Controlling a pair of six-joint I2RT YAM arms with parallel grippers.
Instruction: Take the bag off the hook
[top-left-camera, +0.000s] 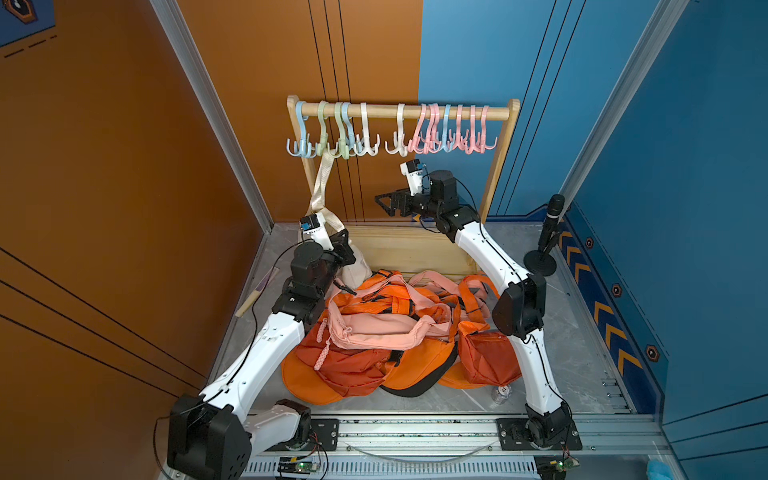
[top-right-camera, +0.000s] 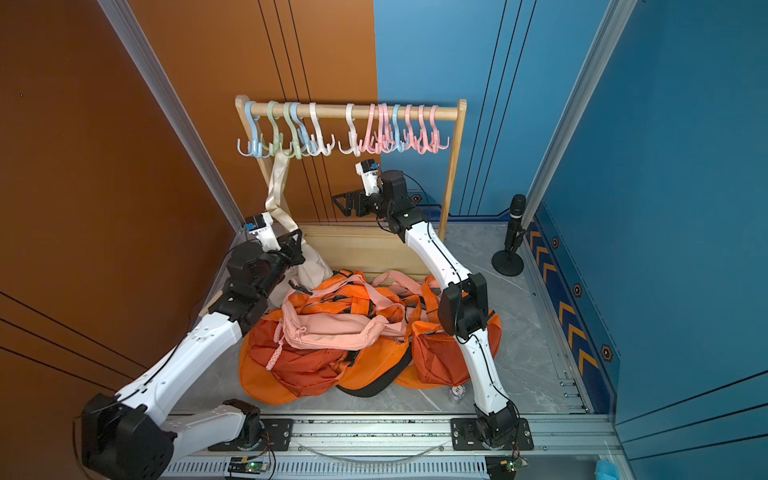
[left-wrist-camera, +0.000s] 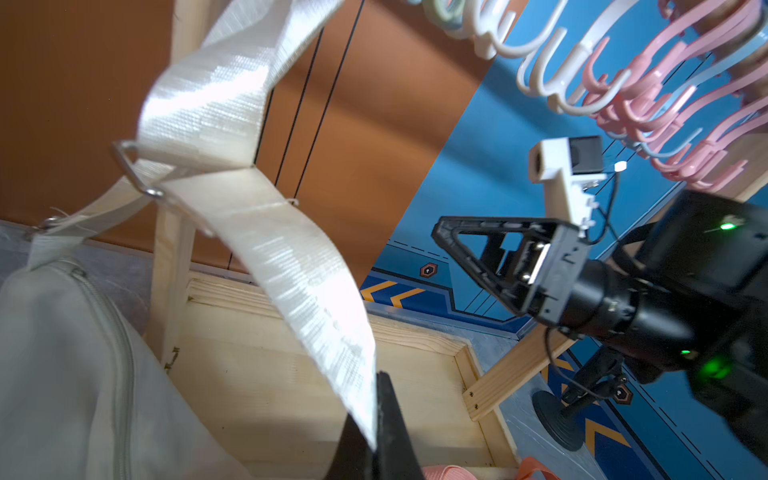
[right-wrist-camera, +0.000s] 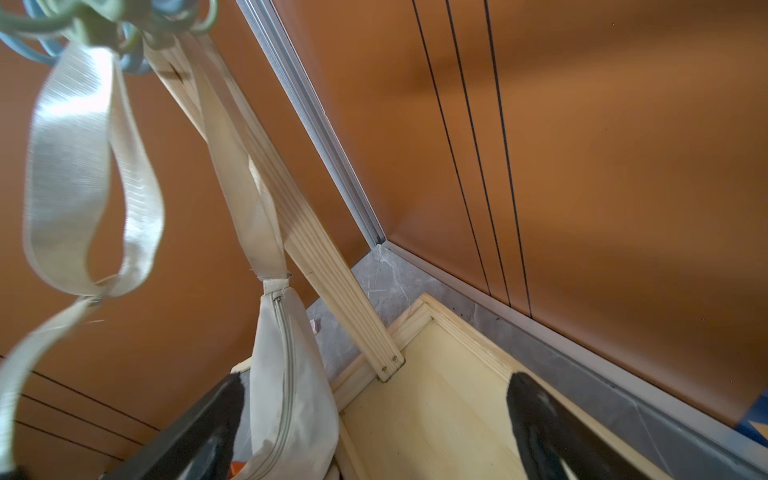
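Note:
A cream bag hangs by long straps from the green hooks at the rack's left end, its body low behind the left arm. My left gripper is shut on the cream strap, which runs down into its fingertips in the left wrist view. My right gripper is open below the middle hangers, to the right of the straps, with nothing between its fingers.
Orange and pink bags cover the front floor. Blue, green, white and pink hangers fill the rail. A black microphone stand stands at the right, and the rack's wooden base is bare.

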